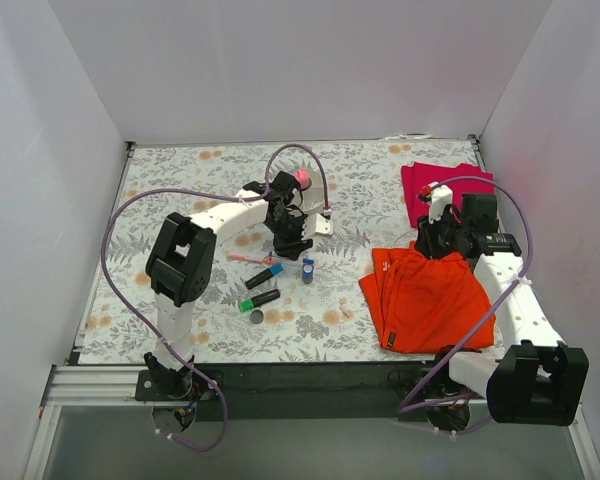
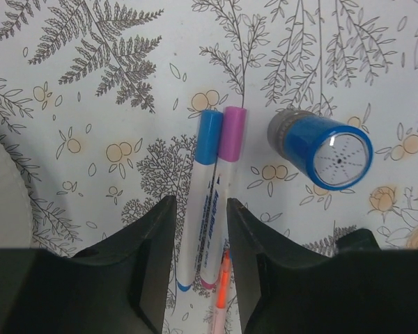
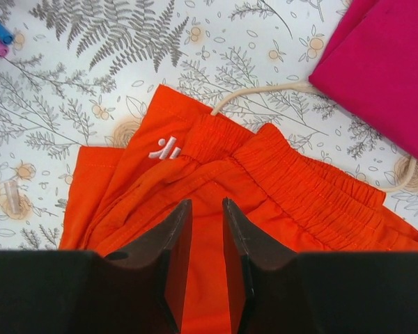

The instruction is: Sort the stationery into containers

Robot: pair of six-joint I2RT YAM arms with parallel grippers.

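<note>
Two slim white pens, one with a blue cap (image 2: 207,137) and one with a pink cap (image 2: 231,133), lie side by side on the patterned cloth. Over them my left gripper is open, its fingers on either side of the pens in view; contact cannot be told. The white container (image 1: 316,200), with something pink inside, is partly hidden behind the left arm. A blue-topped cylinder (image 1: 308,271), an orange pen (image 1: 247,259), a blue-capped dark marker (image 1: 264,277) and a green-capped one (image 1: 259,300) lie nearby. My right gripper is open and empty above orange clothing.
Orange folded clothing (image 1: 435,305) covers the table's right front, with magenta cloth (image 1: 417,185) behind it. A small round grey object (image 1: 256,317) lies near the green-capped marker. Bare tabletop stretches between container and clothing.
</note>
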